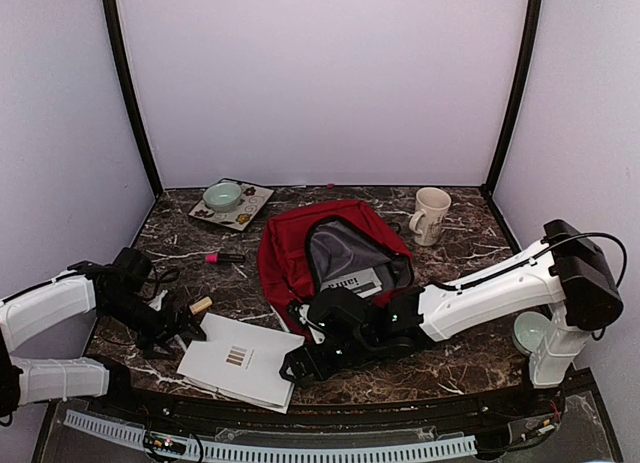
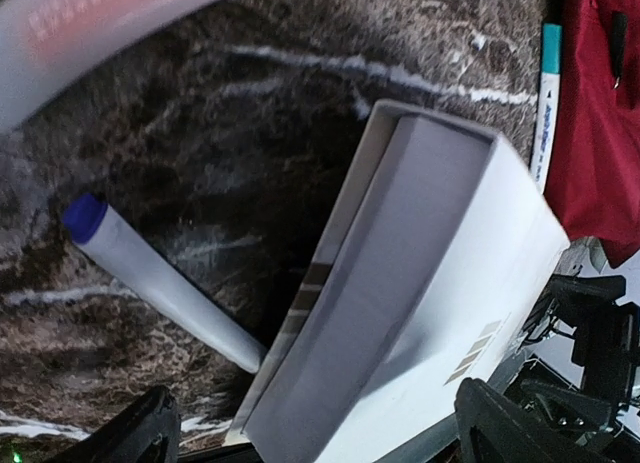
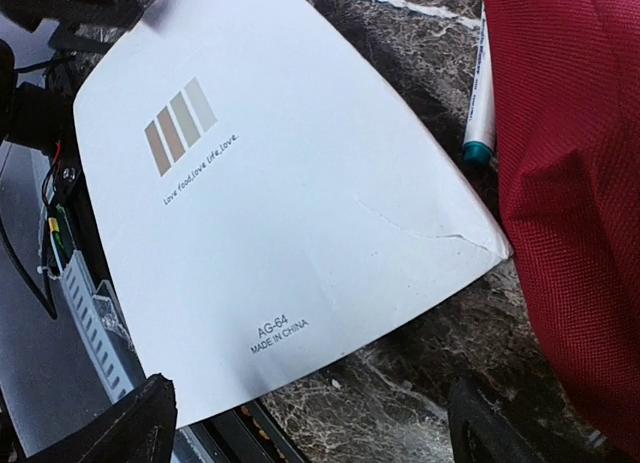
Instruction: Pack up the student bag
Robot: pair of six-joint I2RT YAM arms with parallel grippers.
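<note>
A thick white book (image 1: 235, 358) lies flat near the front edge of the table, left of centre. Behind it and to the right, the red bag (image 1: 290, 238) is partly hidden by my right arm. My left gripper (image 1: 174, 335) is open at the book's left edge; in the left wrist view the book's page side (image 2: 400, 233) runs between its spread fingers. At the right edge of the book, my open right gripper (image 1: 290, 340) has its fingers (image 3: 135, 428) apart. Neither visibly grips anything. A blue-capped marker (image 2: 165, 283) rests beside the book.
A teal-capped marker (image 3: 480, 103) lies between book and bag. Toward the back are a dark pink-ended pen (image 1: 226, 258), a patterned tray (image 1: 255, 205) with a bowl (image 1: 222, 195), and a mug (image 1: 430, 215). Another bowl (image 1: 530, 331) sits far right.
</note>
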